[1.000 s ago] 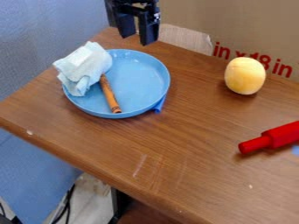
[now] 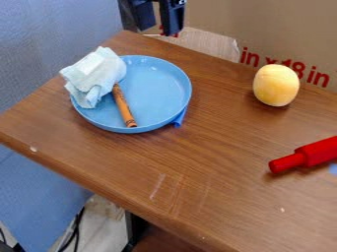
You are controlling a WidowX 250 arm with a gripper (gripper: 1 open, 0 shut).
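Observation:
The dark gripper (image 2: 154, 18) hangs at the top of the view, above the back of the blue plate (image 2: 162, 87), partly cut off by the frame edge; whether its fingers are open or shut is unclear. On the plate's left side lies a crumpled white cloth (image 2: 90, 73), and beside it an orange-brown stick-like item (image 2: 124, 106).
A pale yellow round object (image 2: 275, 86) sits at the back right. A red rolling pin (image 2: 304, 155) lies at the right edge. A small blue item shows by the plate's right rim. The wooden table (image 2: 184, 187) is clear at the front; cardboard stands behind.
The gripper has moved upward, more of it now out of the frame. The plate and the things on the table look unchanged.

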